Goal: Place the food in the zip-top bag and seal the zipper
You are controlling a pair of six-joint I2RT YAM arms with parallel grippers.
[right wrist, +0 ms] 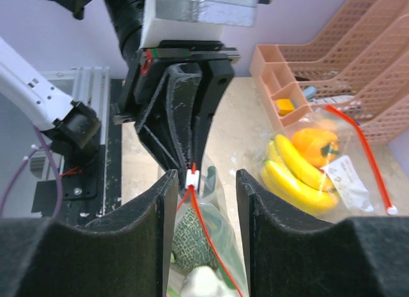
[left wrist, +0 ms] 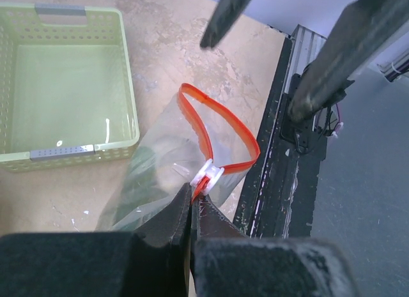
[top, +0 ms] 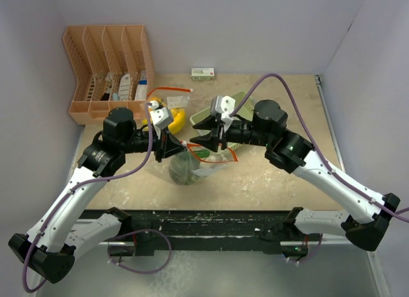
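Note:
My left gripper [top: 181,144] is shut on the end of the orange zipper strip of a clear bag [top: 184,171]. A white slider [left wrist: 208,177] sits on the strip just beyond its fingertips. Past the slider the orange strip [left wrist: 246,135] spreads into an open loop. Inside the bag lie a dark green item and a whitish one [right wrist: 206,282], blurred by the film. My right gripper stands part open, its fingers apart with no object between them, close to the slider and above the bag mouth.
Behind the left gripper lies another clear bag holding bananas [right wrist: 299,166] and an orange item [right wrist: 315,145]. An empty green basket [left wrist: 70,96] stands behind the bag. A peach divided rack [top: 108,60] and a small box [top: 202,73] are at the back. The right tabletop [top: 287,175] is clear.

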